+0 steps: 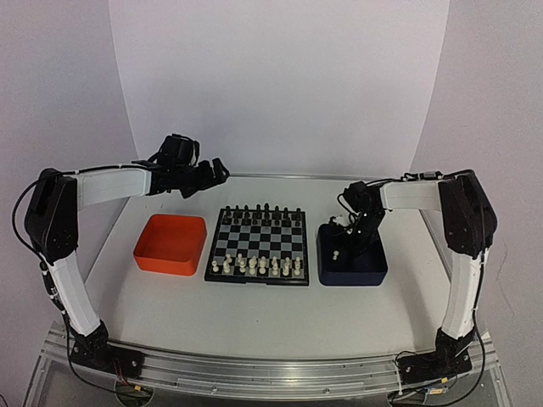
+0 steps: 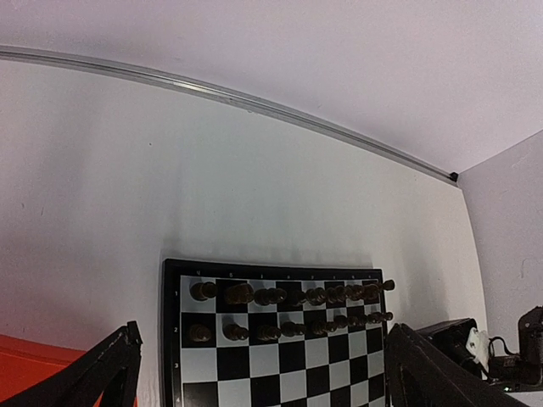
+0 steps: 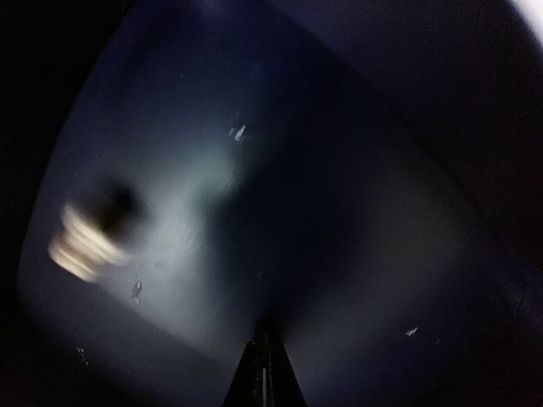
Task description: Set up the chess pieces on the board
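The chessboard (image 1: 260, 245) lies mid-table, its dark pieces (image 1: 261, 217) in two rows at the far side and its white pieces (image 1: 258, 265) along the near side. At the right is the dark blue box (image 1: 353, 278), where a white piece (image 1: 335, 255) rests on the floor. That white piece (image 3: 83, 246) is blurred at the left of the right wrist view. My right gripper reaches into the box, shut, with nothing seen between its fingertips and the piece off to one side. Beyond the board's far left corner hangs my left gripper (image 1: 221, 170), its fingers (image 2: 110, 365) wide apart and empty.
An empty orange box (image 1: 170, 244) sits left of the board. Bare white table lies in front of the board and both boxes. The right arm covers the blue box's far part.
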